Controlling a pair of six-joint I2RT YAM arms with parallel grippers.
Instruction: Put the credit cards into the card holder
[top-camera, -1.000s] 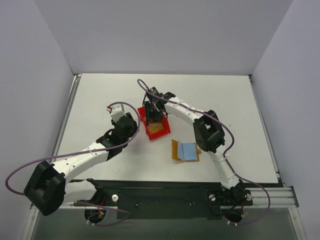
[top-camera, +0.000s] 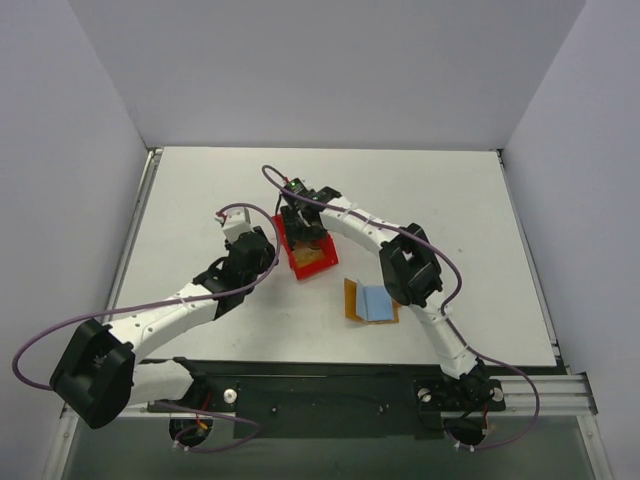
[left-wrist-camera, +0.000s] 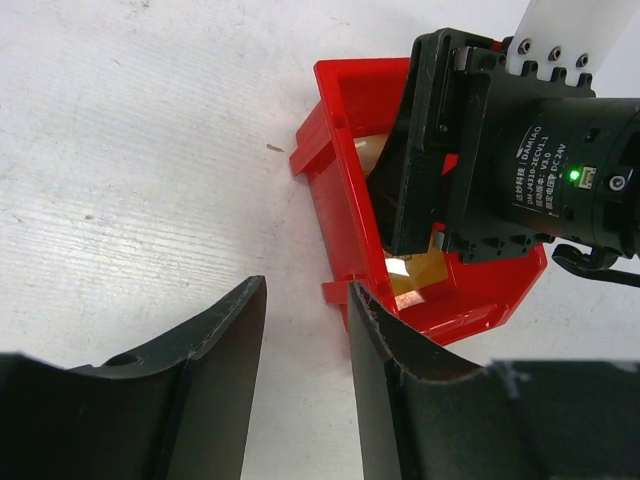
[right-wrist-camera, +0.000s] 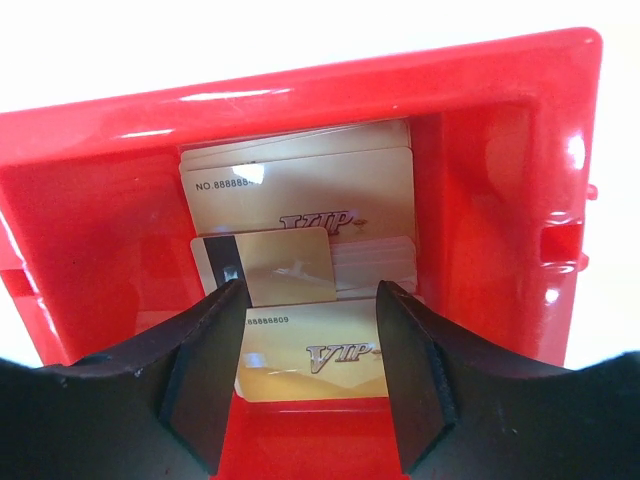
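Note:
A red box (top-camera: 322, 262) holds several gold and pale cards, some marked VIP (right-wrist-camera: 300, 200), as the right wrist view shows. My right gripper hangs over the box with its fingers parted above the cards, nothing held; in the left wrist view its body hides much of the inside. My left gripper is just left of the box, part open and empty, over bare table. A blue and tan card holder (top-camera: 372, 302) lies to the front right of the box.
The white table (top-camera: 460, 200) is bare at the back, the right and the far left. Both arms reach in from the front, the right one passing above and behind the card holder.
My right gripper has shifted slightly left over the red box since about a second ago. The left arm looks almost unmoved.

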